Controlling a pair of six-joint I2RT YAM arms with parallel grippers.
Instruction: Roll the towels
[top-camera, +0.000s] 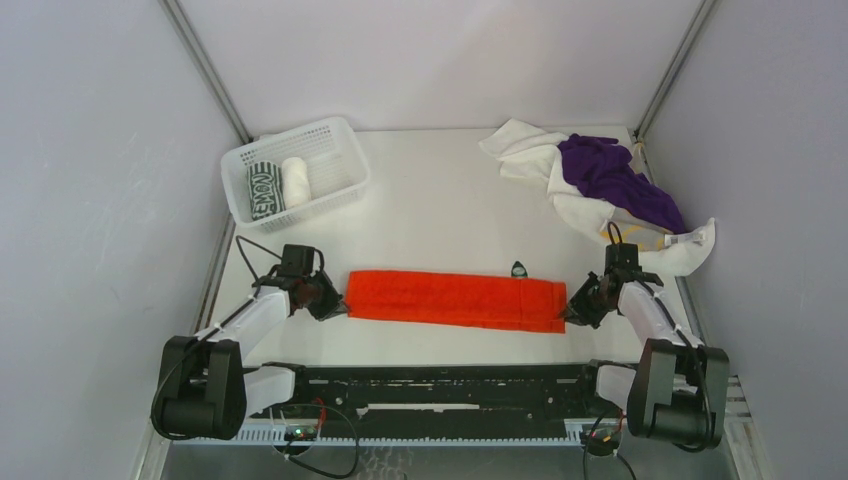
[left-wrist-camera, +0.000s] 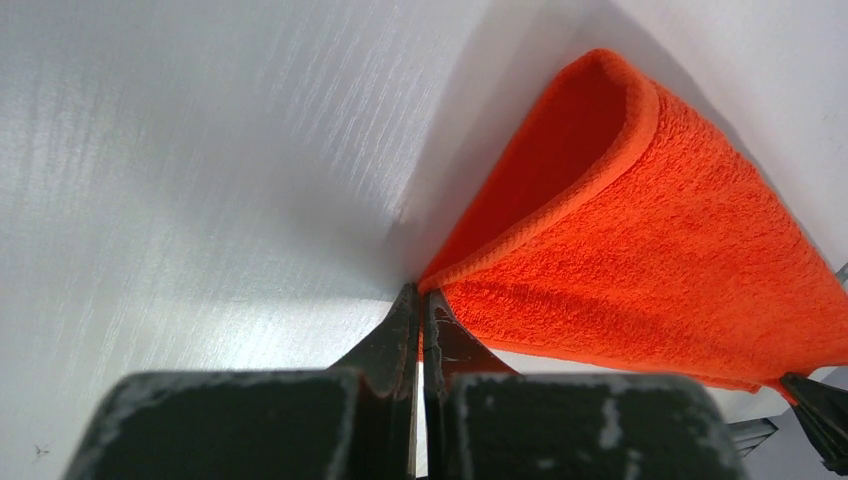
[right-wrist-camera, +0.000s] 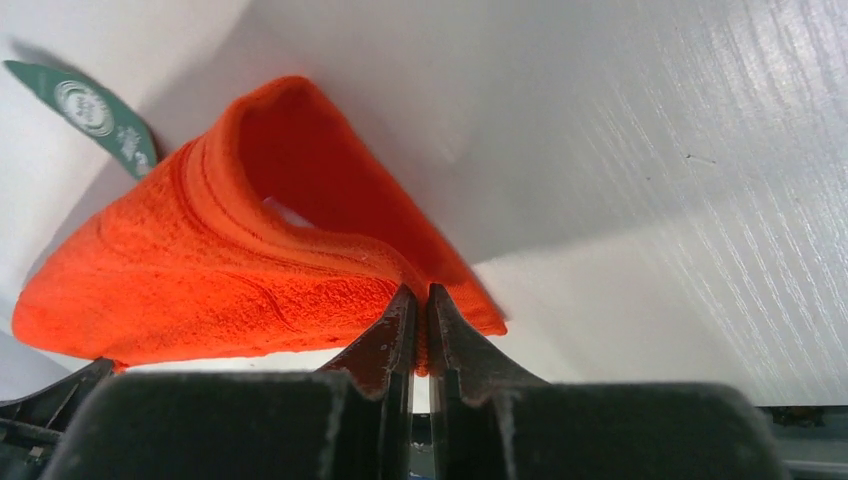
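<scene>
A red-orange towel lies folded into a long strip across the front of the table. At its left end my left gripper is shut on the towel's near corner, and in the left wrist view the fold gapes open behind the fingers. On the opposite end, my right gripper pinches the edge of the upper layer, while a lower corner sticks out past its fingertips. A green label tag pokes from the towel's far edge.
A white basket at the back left holds a striped roll and a white roll. Purple cloth and white cloth are heaped at the back right. Bare table lies between them.
</scene>
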